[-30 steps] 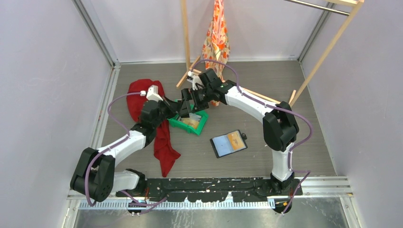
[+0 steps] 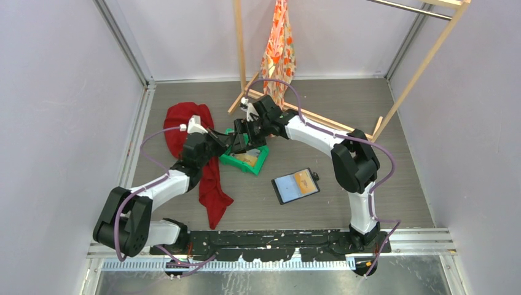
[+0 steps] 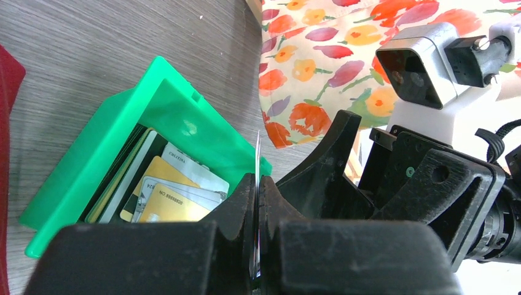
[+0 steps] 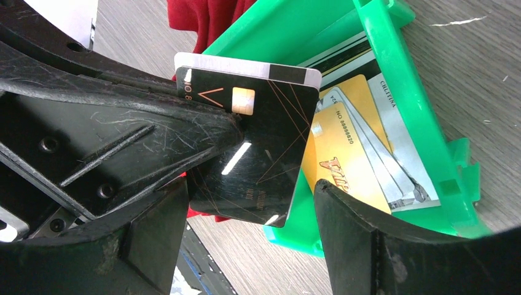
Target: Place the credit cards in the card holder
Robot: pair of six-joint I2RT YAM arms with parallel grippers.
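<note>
A black credit card with a gold chip (image 4: 276, 141) is pinched between the shut fingers of my left gripper. A pale edge behind it hints at a second card. My left gripper's black finger (image 4: 203, 126) covers part of the face. In the right wrist view my right gripper stands open, one finger at either side of the card's lower part; whether they touch it I cannot tell. Several more cards (image 3: 169, 203) lie inside the green box (image 3: 58, 178). The open card holder (image 2: 296, 186), with an orange card or panel at its right, rests on the table.
A red cloth (image 2: 212, 190) lies left of the green box. Behind my right arm stands a wooden rack with a patterned cloth (image 2: 279, 55). Clear table surrounds the card holder.
Over the last second my right arm has shifted slightly left, its gripper staying close to the left one above the green box. The left arm has barely moved.
</note>
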